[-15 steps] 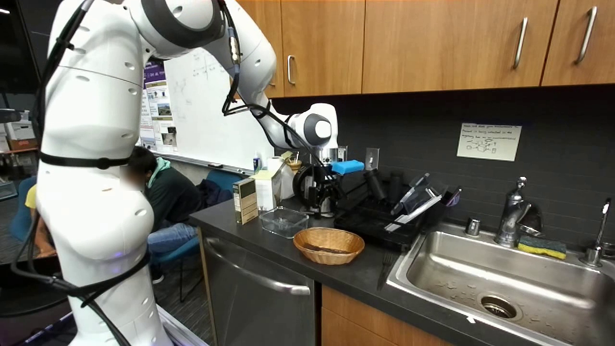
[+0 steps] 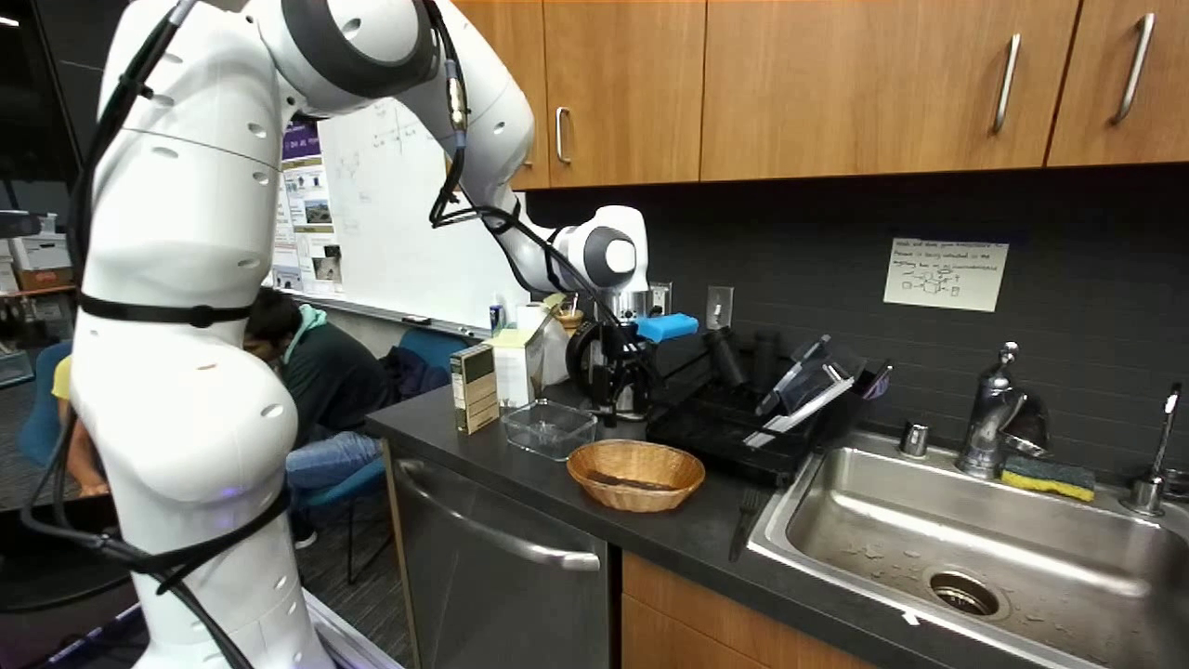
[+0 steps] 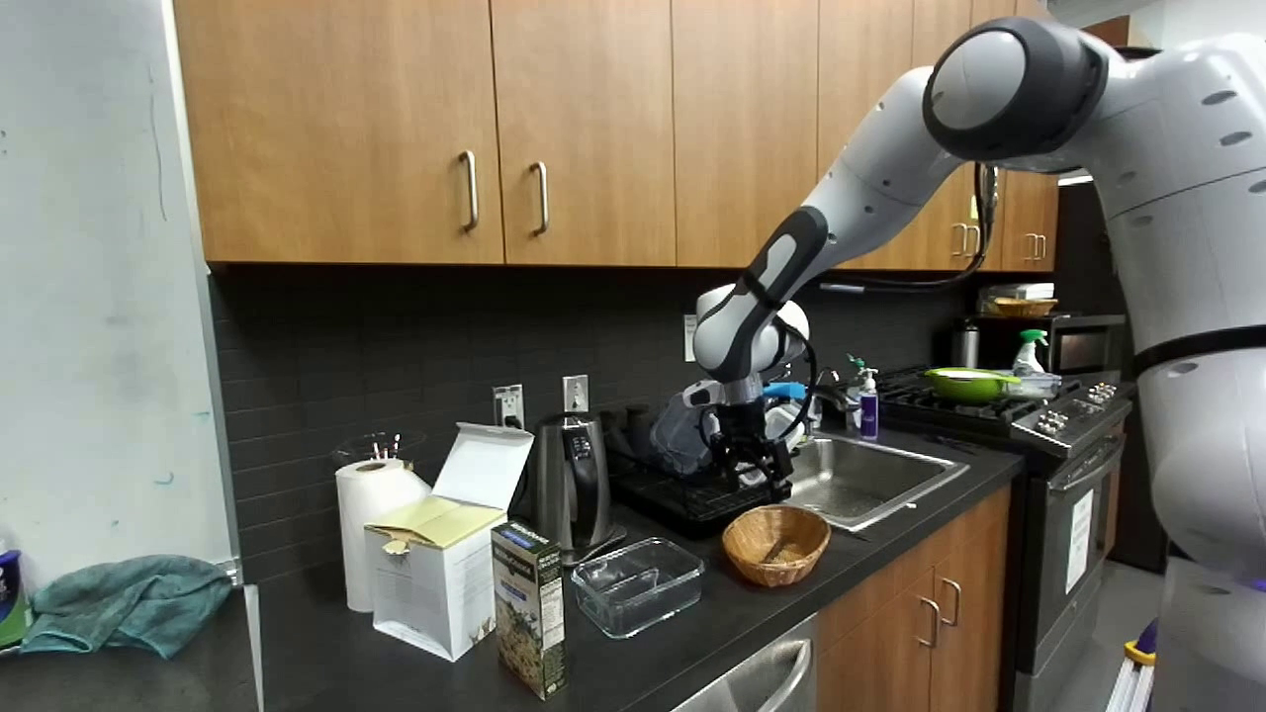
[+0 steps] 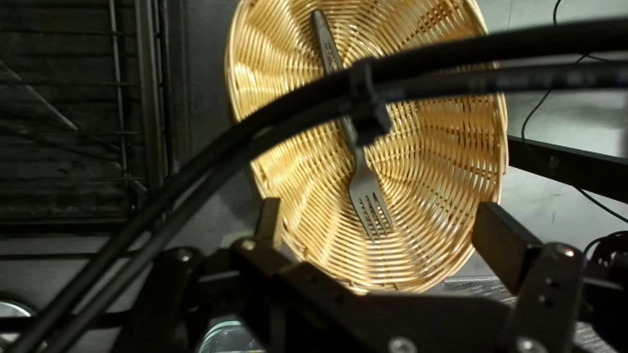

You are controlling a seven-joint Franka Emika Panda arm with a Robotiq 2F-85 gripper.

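Observation:
A round wicker basket (image 2: 635,491) sits on the dark counter, between a glass container and the sink. Inside it lies a metal fork (image 4: 366,191), tines towards the gripper side of the wrist view; black cables cross in front of part of its handle. My gripper is open, its two fingers (image 4: 504,241) wide apart at either side of the basket's near end in that view. Nothing shows between them but the basket and fork beyond. From outside, the gripper (image 3: 773,477) hangs above the counter near the basket, by the dish rack.
The black dish rack (image 2: 713,433) with dishes stands behind the basket. Left of it are a glass container (image 3: 638,586), a kettle (image 3: 573,487) and a box (image 3: 530,611). Another fork (image 2: 744,519) lies by the sink (image 2: 959,530). Cabinets (image 2: 624,89) hang overhead.
My arm's wrist and gripper have shifted slightly left and down in exterior view 1. The basket and the counter items look unmoved.

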